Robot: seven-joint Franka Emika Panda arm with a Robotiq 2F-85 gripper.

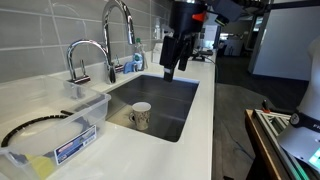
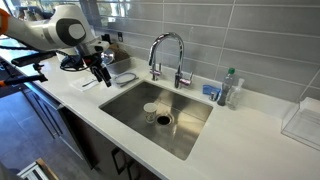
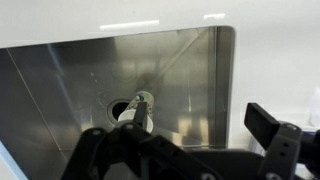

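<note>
A light, patterned mug (image 1: 141, 116) stands upright in the steel sink (image 1: 172, 100); in exterior view 2 the mug (image 2: 150, 111) is near the drain. My gripper (image 1: 171, 74) hangs well above the counter and sink, apart from the mug. In exterior view 2 the gripper (image 2: 104, 82) is over the counter at the sink's left end. In the wrist view the open gripper has its fingers wide apart with nothing gripped. The mug (image 3: 137, 114) shows beyond it, partly hidden by gripper parts.
A tall faucet (image 2: 160, 45) rises behind the sink, with bottles (image 2: 228, 85) beside it. A clear bin (image 1: 95, 105) sits on the counter in exterior view 1. Bare white counter (image 2: 245, 135) lies right of the sink in exterior view 2.
</note>
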